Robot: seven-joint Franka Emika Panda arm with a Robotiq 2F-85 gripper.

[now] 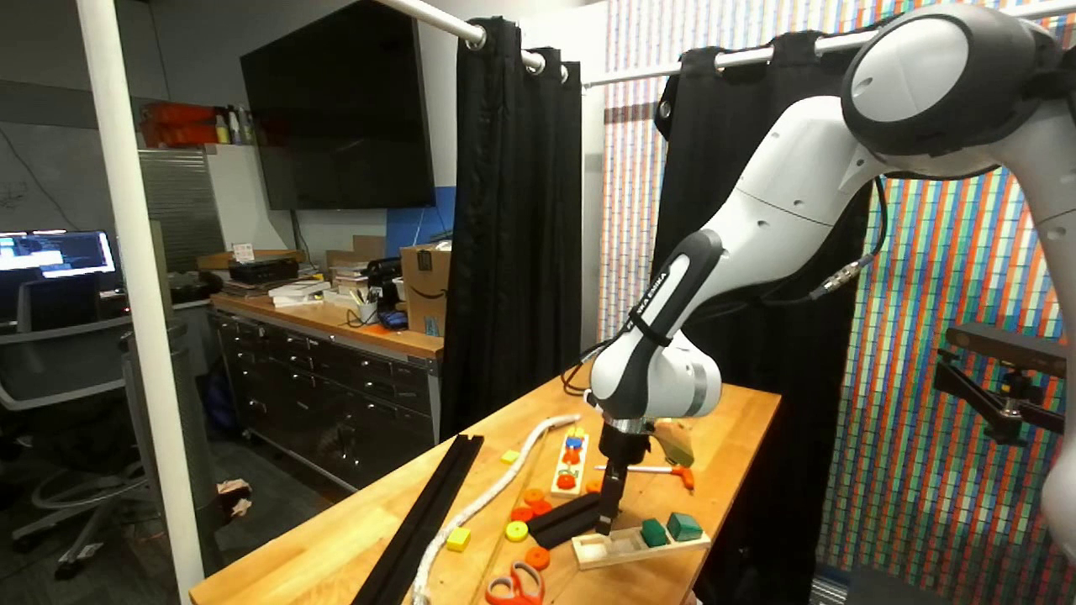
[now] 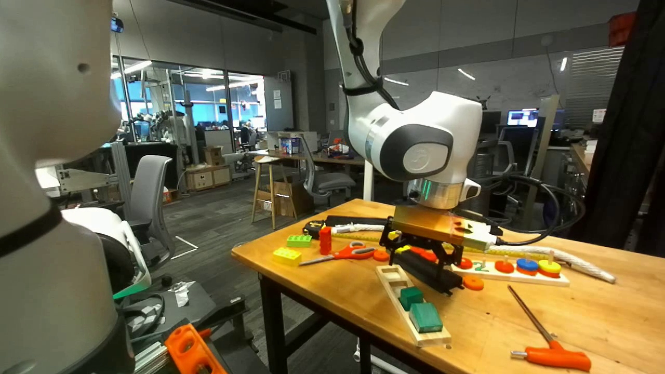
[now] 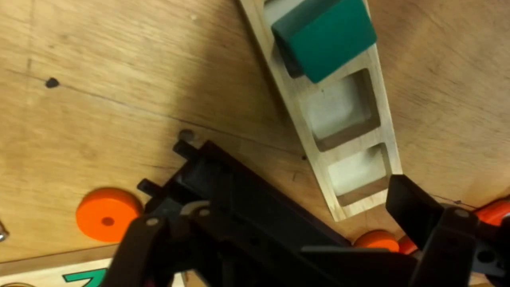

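Observation:
My gripper stands open low over the table, its fingers spread to either side of a dark black block (image 3: 267, 205). The block lies flat and has two short pegs at one end; whether a finger touches it cannot be told. In the first exterior view, the black block (image 1: 562, 519) lies left of the gripper (image 1: 608, 523). Beside it is a wooden tray (image 1: 625, 548) with square recesses. Two green blocks (image 2: 426, 317) sit in or on the tray, and its other recesses are free of green blocks.
Orange discs (image 3: 108, 215), red-handled scissors (image 2: 352, 250), a peg board with coloured rings (image 2: 511, 272) and a white rope (image 1: 494, 491) lie around. An orange-handled hex tool (image 2: 555, 356) rests at the table's near side in the second exterior view. Bare wood surrounds that tool.

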